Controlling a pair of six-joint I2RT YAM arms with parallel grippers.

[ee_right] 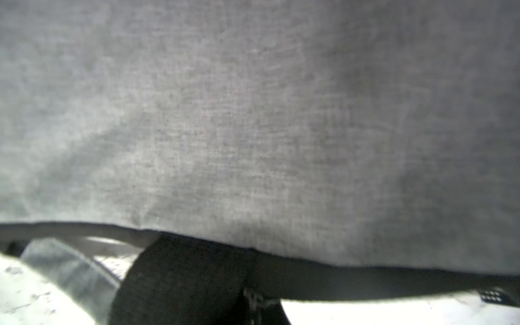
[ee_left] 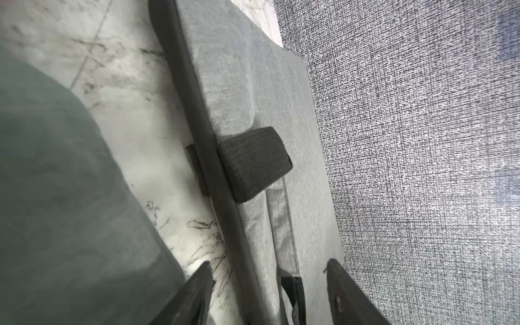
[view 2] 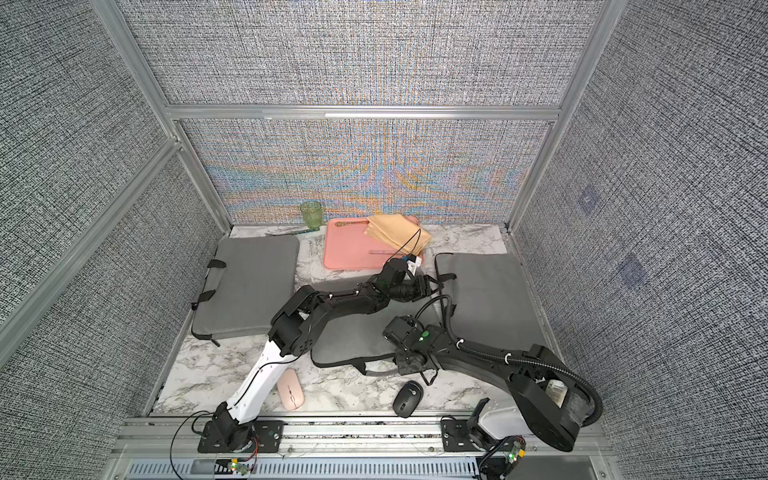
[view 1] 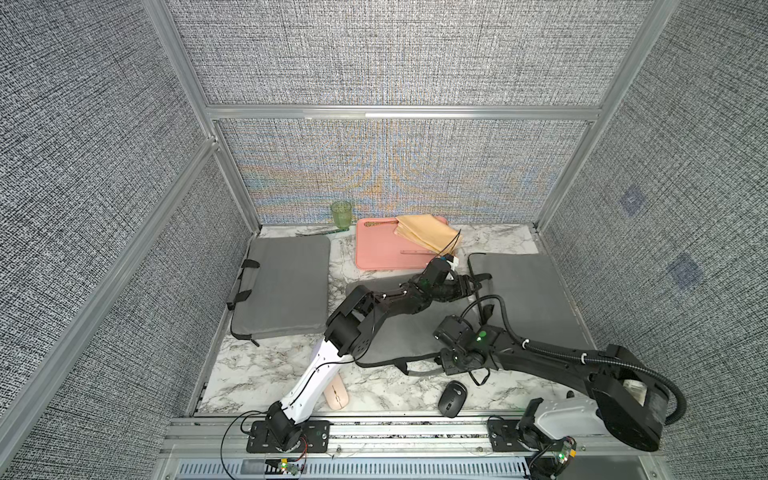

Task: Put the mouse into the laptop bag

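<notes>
A black mouse (view 1: 453,398) and a pink mouse (view 1: 336,393) lie on the marble table near its front edge. The grey middle laptop bag (view 1: 400,340) lies flat between the arms, partly covered by them. My left gripper hovers over the near edge of the right grey bag (view 1: 528,292); its fingers (ee_left: 192,295) stand apart, with that bag's edge and a black strap showing between them but no visible contact. My right gripper (view 1: 442,365) is shut at the middle bag's front edge, beside its dark strap (ee_right: 189,276). Whether it pinches fabric there is hidden.
Another grey bag (view 1: 284,284) lies at the left. Behind the middle bag sits a pink tray (view 1: 376,252) with a yellow cloth (view 1: 429,232), and a green cup (view 1: 341,213) stands at the back. Bare marble shows along the front.
</notes>
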